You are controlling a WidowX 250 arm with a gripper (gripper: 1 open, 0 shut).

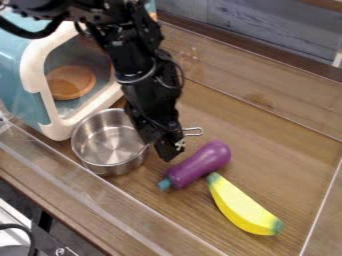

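My black gripper [168, 138] hangs low over the right side of a steel pot [107, 140], its fingers open and partly covering the pot's rim and handle. A purple eggplant [201, 163] lies just to the right and front of my fingers, with a yellow banana [245, 207] beside it, angled toward the front right. Whether anything touches my fingertips is hard to tell.
A light blue toy oven [23, 80] with an orange plate [70, 82] inside stands at the back left. The wooden counter [281, 150] is clear at the right and back right.
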